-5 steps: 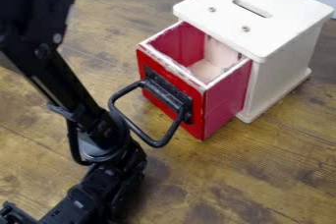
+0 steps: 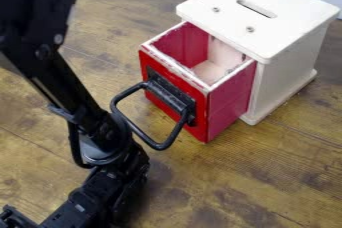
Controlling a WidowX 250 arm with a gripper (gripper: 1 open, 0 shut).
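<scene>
A white wooden box with a slot in its lid stands at the upper right. Its red drawer is pulled out toward the front left, empty inside as far as it shows. A black plate with a large black loop handle is on the drawer's front. The black robot arm reaches down along the left, and its gripper is low beside the handle's lower left. The fingers blend into the dark housing, so their opening and any hold on the handle cannot be told.
The wooden tabletop is bare in front of the box and at the upper left behind the arm. A pale wall or edge runs along the top of the view.
</scene>
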